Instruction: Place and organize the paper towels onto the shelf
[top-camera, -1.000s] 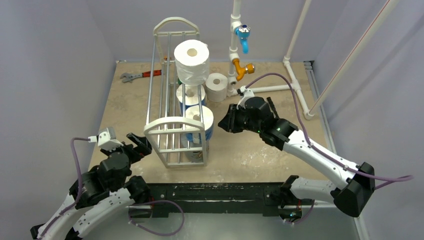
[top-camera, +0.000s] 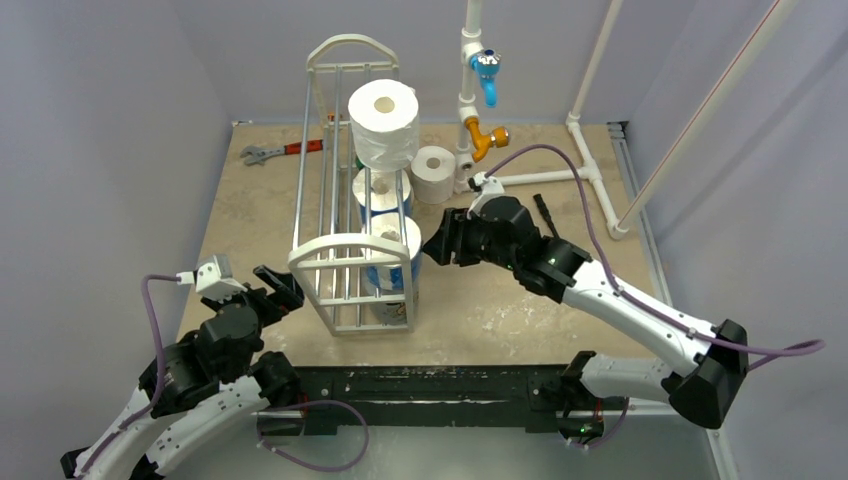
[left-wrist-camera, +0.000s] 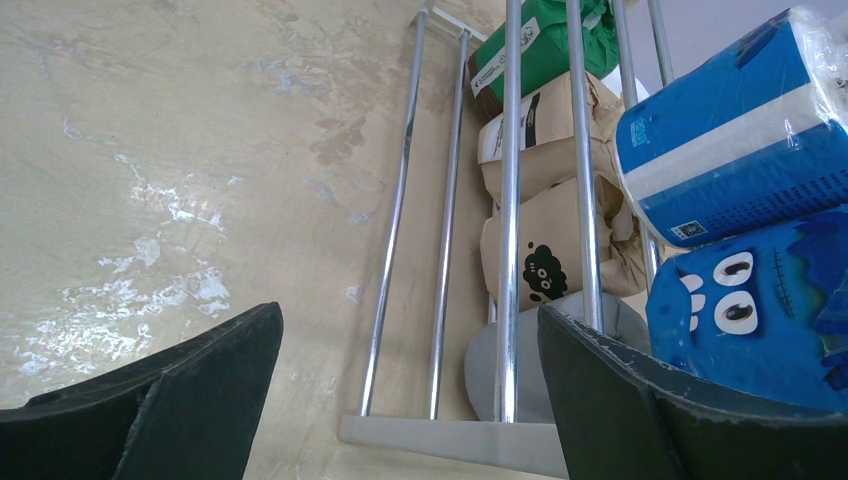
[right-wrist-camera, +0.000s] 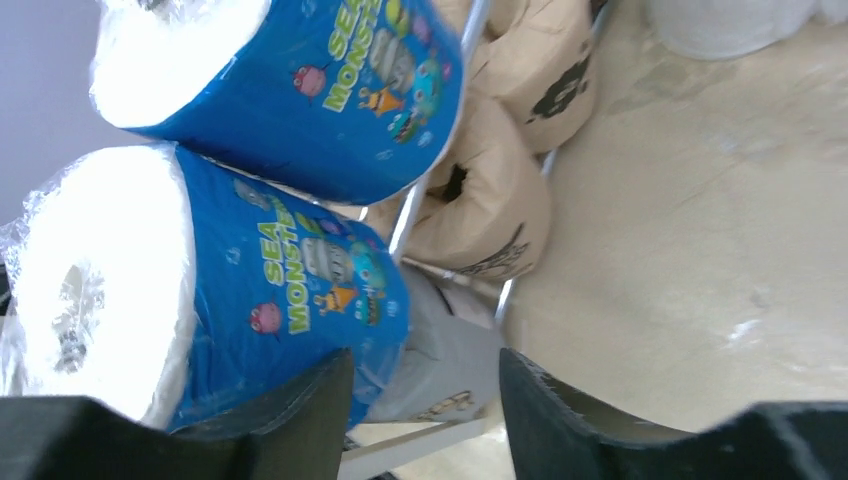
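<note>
A white wire shelf (top-camera: 345, 243) stands upright left of centre. Two blue-wrapped paper towel rolls, a front one (top-camera: 397, 234) and one behind it (top-camera: 381, 190), sit on its middle level, and a white roll (top-camera: 384, 124) rests on top. My right gripper (top-camera: 430, 245) is right of the front roll, close to its side; in the right wrist view its fingers (right-wrist-camera: 320, 410) are apart with nothing gripped, one overlapping the blue roll (right-wrist-camera: 290, 290). At the shelf's front left, my left gripper (top-camera: 284, 287) is open and empty, as its spread fingers (left-wrist-camera: 215, 380) show.
Lower in the shelf are a grey pack (left-wrist-camera: 490, 355), brown packs (left-wrist-camera: 540, 240) and a green pack (left-wrist-camera: 535, 50). Another white roll (top-camera: 433, 174) stands on the floor by the pipes (top-camera: 540, 178). A wrench (top-camera: 270, 153) lies at the back left. Floor right of the shelf is mostly clear, with a black-handled tool lying on it.
My right gripper has moved left up to the front blue roll, which has shifted slightly left into the shelf. Its fingers have since spread apart. The left arm has stayed still.
</note>
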